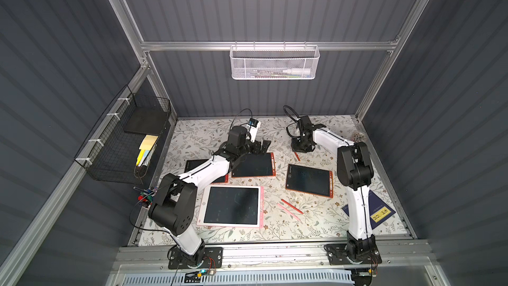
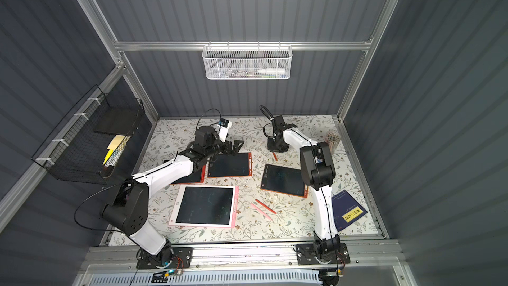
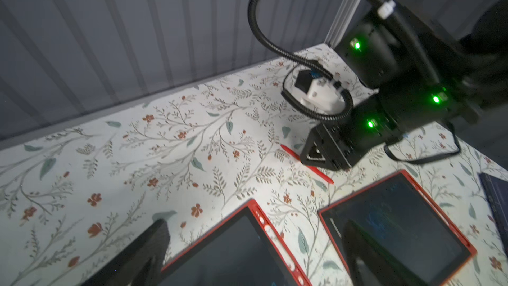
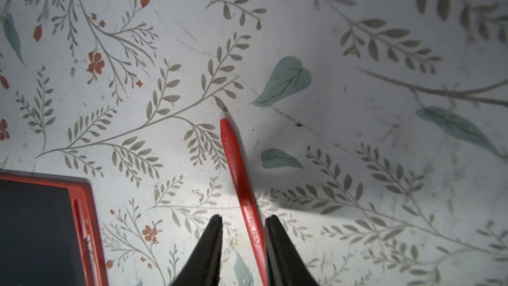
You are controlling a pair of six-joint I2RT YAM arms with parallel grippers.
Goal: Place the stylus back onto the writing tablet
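Note:
A red stylus [image 4: 240,180] lies on the patterned cloth at the back; in the right wrist view its lower part runs between the two fingers of my right gripper. Those fingers stand a little apart, the right one closest to the stylus; contact is unclear. In the left wrist view both stylus [image 3: 321,175] ends show past the right gripper. My left gripper [image 1: 261,147] is open and empty above the back edge of a red-rimmed tablet [image 1: 253,165]. Another red-rimmed tablet [image 1: 309,180] lies in front of the right gripper.
A large white-and-pink tablet [image 1: 232,206] lies at front left, a further red-edged tablet [image 1: 198,163] partly under the left arm. Red [image 1: 292,206] and pink [image 1: 288,211] styluses rest at front centre. A dark blue book [image 1: 376,209] lies right. The back centre cloth holds the red stylus, with the right gripper over it.

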